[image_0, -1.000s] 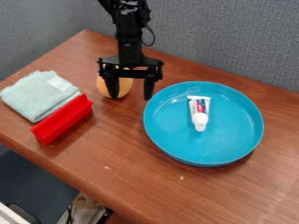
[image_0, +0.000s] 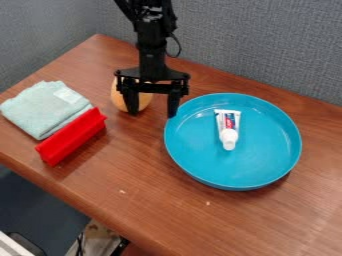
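My black gripper (image_0: 151, 99) hangs open over the back left of the wooden table, its left finger in front of a round tan object (image_0: 123, 96), which is partly hidden behind the gripper. The right finger is near the left rim of a blue plate (image_0: 241, 170). A white toothpaste tube (image_0: 227, 124) with its cap toward the front lies on the plate.
A red elongated object (image_0: 71, 137) lies at the left, beside a folded pale towel (image_0: 44, 107). The table's front (image_0: 174, 210) is clear. Grey padded walls stand behind the table, and a dark gap lies beyond its left front edge.
The gripper has shifted slightly to the right; the other things look unmoved.
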